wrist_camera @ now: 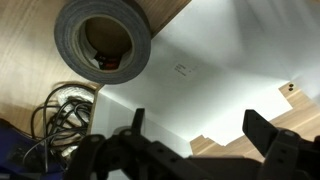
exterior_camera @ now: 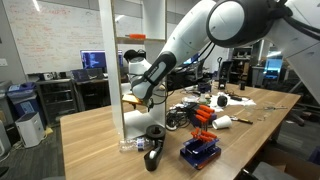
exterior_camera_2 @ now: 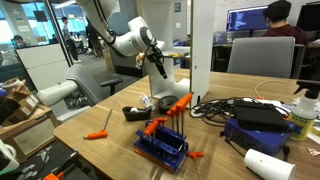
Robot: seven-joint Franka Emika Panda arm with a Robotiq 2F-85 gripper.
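My gripper is open in the wrist view, its dark fingers (wrist_camera: 136, 124) well apart and nothing between them. Beyond them is the white surface of a shelf unit (wrist_camera: 190, 70). A black tape roll (wrist_camera: 102, 40) shows at the upper left, outside the fingers. In exterior view 1 the roll (exterior_camera: 155, 131) is by the foot of the white shelf unit (exterior_camera: 106, 40), and my gripper (exterior_camera: 143, 98) hangs above it at the lower opening. From the other side, the gripper (exterior_camera_2: 158, 66) is beside the white panel, with the roll (exterior_camera_2: 166, 102) below.
A blue rack with orange-handled tools (exterior_camera: 200, 150) stands in front, near a black object (exterior_camera: 153, 156) and a clear item (exterior_camera: 132, 145). Dark cables (wrist_camera: 62, 122) lie near the roll. The table's left part (exterior_camera: 88, 140) is bare.
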